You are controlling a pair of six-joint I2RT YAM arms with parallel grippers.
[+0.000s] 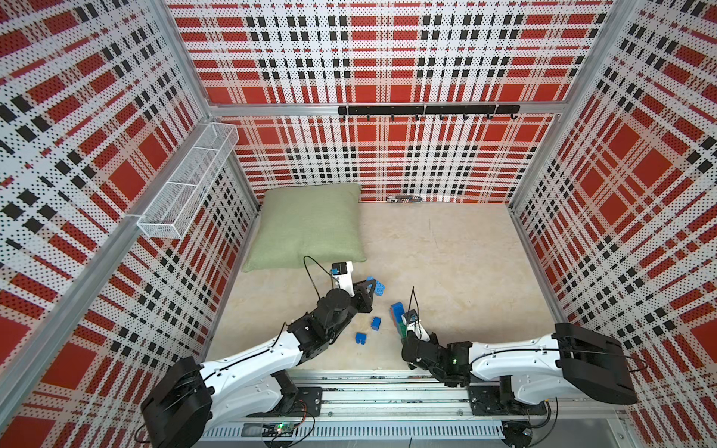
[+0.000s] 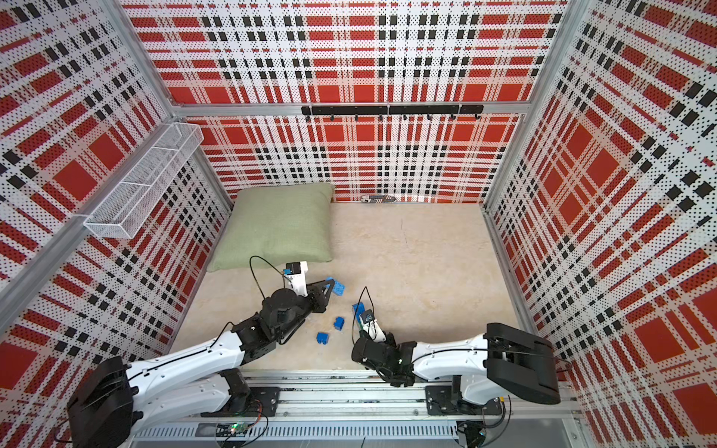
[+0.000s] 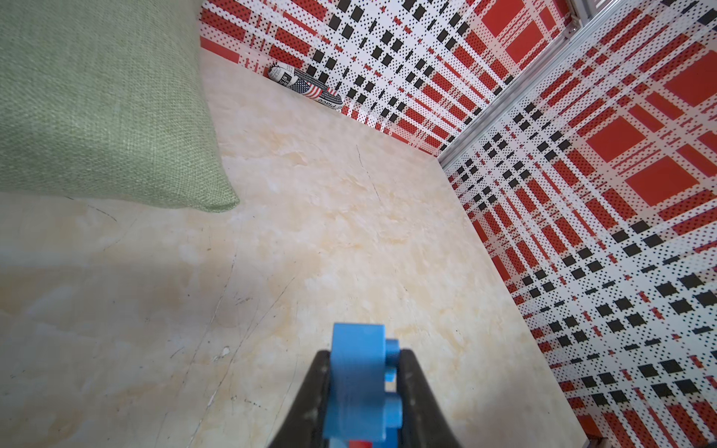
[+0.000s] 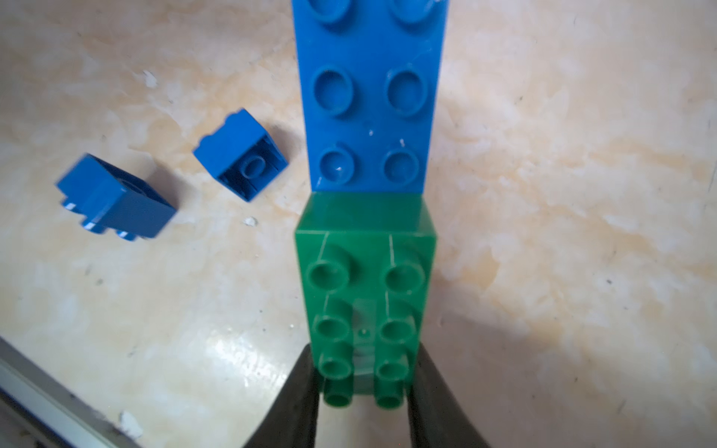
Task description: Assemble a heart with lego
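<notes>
In the left wrist view my left gripper is shut on a light-blue brick piece (image 3: 358, 380) whose studs face right; a bit of red shows under it. That blue piece (image 1: 379, 287) juts past the left fingers in the top left view. My right gripper is shut on the near end of a green brick (image 4: 366, 261). Joined end to end with the green is a longer blue brick (image 4: 366, 97), cut off by the right wrist view's upper edge. Two small blue bricks lie on the table to the left, one nearer (image 4: 250, 153) and one farther out (image 4: 119, 198).
A green cushion (image 1: 306, 224) fills the table's back left. The right of the tabletop (image 1: 470, 276) is clear. The table's front edge (image 4: 52, 395) runs close by the right gripper.
</notes>
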